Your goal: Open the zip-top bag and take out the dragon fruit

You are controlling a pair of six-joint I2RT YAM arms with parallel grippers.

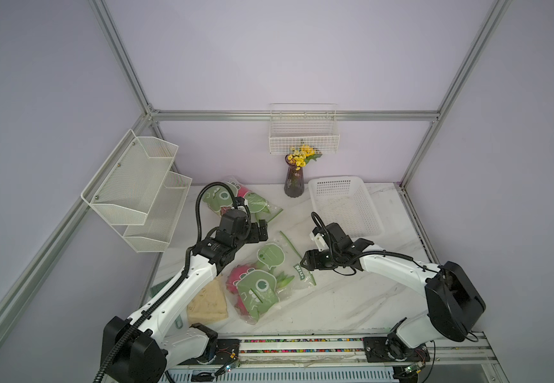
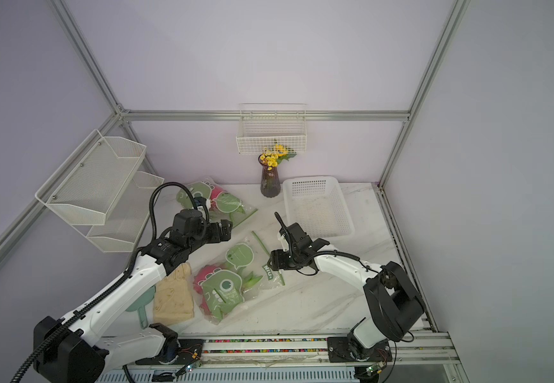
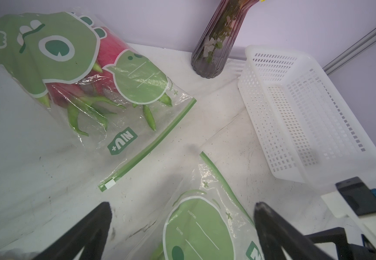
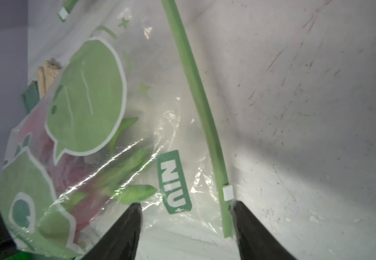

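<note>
A clear zip top bag (image 1: 256, 287) with green dinosaur print lies flat at the front of the table, a pink dragon fruit (image 1: 235, 275) inside it. Its green zip strip (image 4: 205, 108) runs along the right side, and a white slider (image 4: 227, 192) sits near one end. Over that end hangs my right gripper, open, nothing between its fingers. My left gripper is open and empty too, above the table beyond the near bag's upper part. Farther back lies a second, similar bag (image 3: 88, 73) with dragon fruit in it.
An empty white basket (image 1: 347, 205) stands at the back right, beside a vase of yellow flowers (image 1: 294, 180). A folded tan cloth (image 1: 206, 301) lies at the front left. The table's front right is clear.
</note>
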